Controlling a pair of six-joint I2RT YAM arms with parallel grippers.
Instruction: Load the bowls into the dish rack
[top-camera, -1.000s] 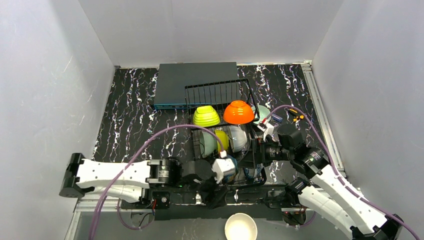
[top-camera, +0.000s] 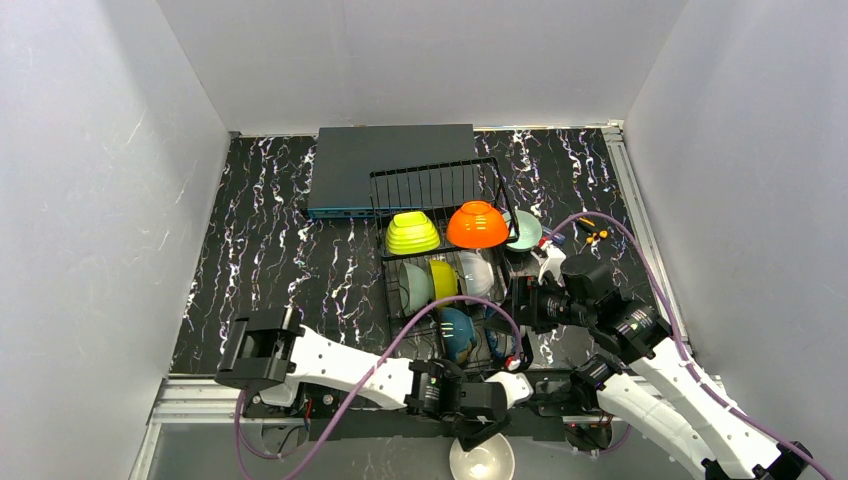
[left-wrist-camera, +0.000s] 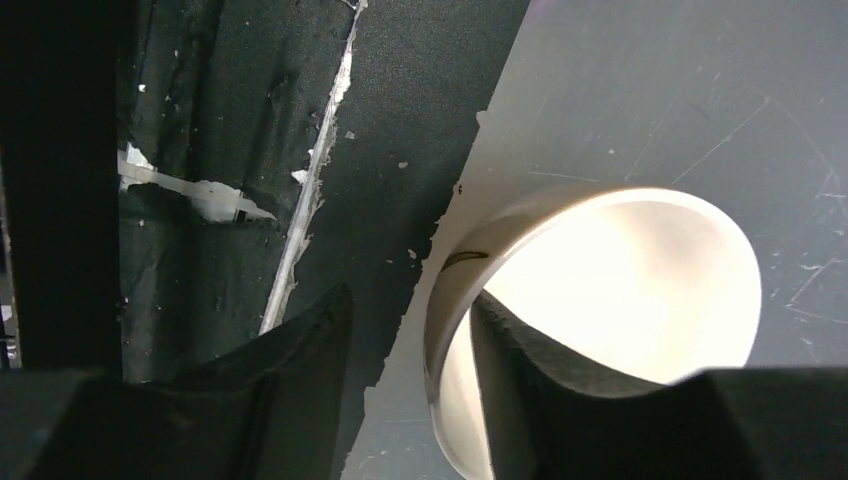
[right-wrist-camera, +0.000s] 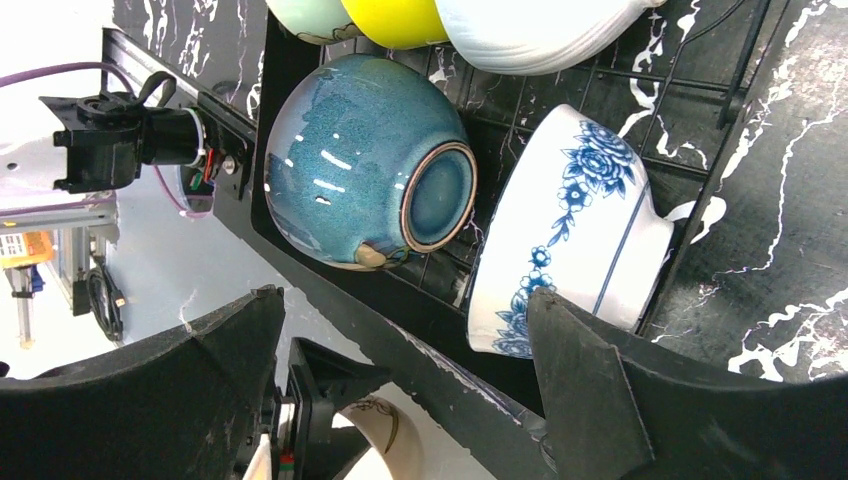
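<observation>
A white bowl (top-camera: 482, 461) sits by the near edge in the top view, partly covered by my left gripper (top-camera: 478, 438). In the left wrist view, that gripper is part open around the bowl's near rim (left-wrist-camera: 440, 335), one finger inside and the other outside, apart from the wall. My right gripper stands open over the rack's front part, holding nothing. Below it are a tilted blue bowl (right-wrist-camera: 350, 160) and a blue-flowered white bowl (right-wrist-camera: 570, 230); one finger overlaps the latter in view. The black dish rack (top-camera: 385, 190) is in the middle.
On the rack's upper tier are green (top-camera: 412, 233) and orange (top-camera: 477, 225) bowls. Pale green (top-camera: 414, 287), yellow (top-camera: 442, 281) and white ribbed (top-camera: 476, 275) bowls fill the lower part. A pale dish (top-camera: 526, 231) lies right of the rack. The left counter is mostly clear.
My left arm has swung right and toward the near edge, bringing its gripper from the rack's front to the white bowl. The right arm has barely moved.
</observation>
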